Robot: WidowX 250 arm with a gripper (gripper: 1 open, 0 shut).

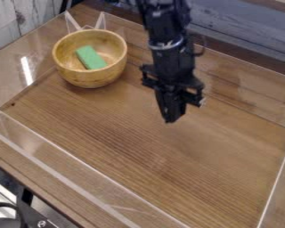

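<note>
The black robot arm reaches in from the top centre and angles down, its gripper (174,110) low over the bare middle of the wooden tray floor (133,169). The fingertips look close together with nothing visible between them. A yellow bowl (104,75) stands at the upper left with a green block (88,56) inside it, to the left of the arm and apart from the gripper.
The tray's raised walls (249,40) edge the scene. The floor right of and below the gripper is clear. A black cable lies outside the tray at the lower left.
</note>
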